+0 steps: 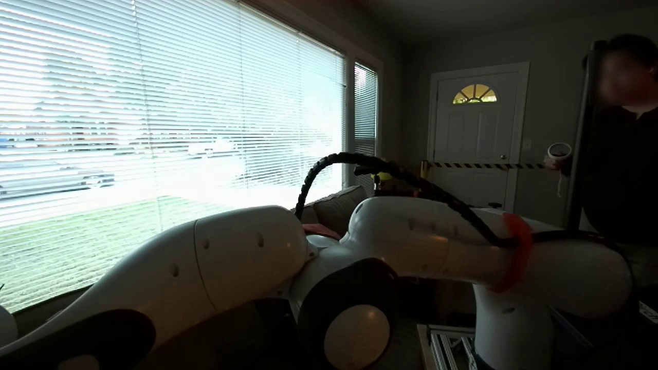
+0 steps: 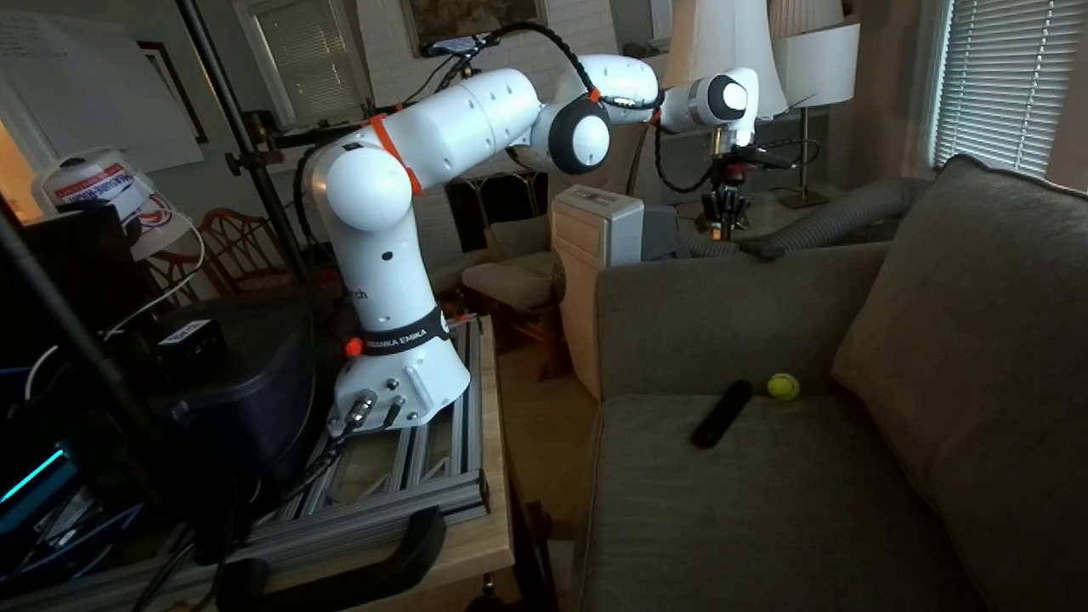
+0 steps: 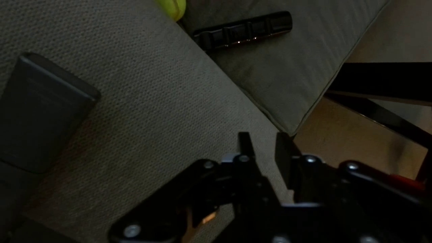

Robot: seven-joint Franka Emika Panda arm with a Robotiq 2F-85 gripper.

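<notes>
My gripper is partly open in the wrist view, and only the sofa arm's fabric shows between its fingers. In the second exterior view the gripper (image 2: 722, 233) points down over the sofa arm (image 2: 734, 316). A dark grey blocky object (image 3: 42, 109) lies on the sofa arm, left of the fingers in the wrist view. Down on the seat cushion rest a black ridged stick (image 3: 247, 30) and a yellow-green ball (image 3: 173, 7), which the frame's edge cuts off. Both the stick (image 2: 722, 413) and the ball (image 2: 783, 387) show whole in the second exterior view.
Behind the sofa arm runs a grey corrugated hose (image 2: 857, 219). A pale box-shaped unit (image 2: 586, 275) stands beside the arm's outer end, and lamps (image 2: 816, 66) rise behind. Much of the seat cushion (image 2: 775, 520) is bare. A person (image 1: 623, 154) stands at the right.
</notes>
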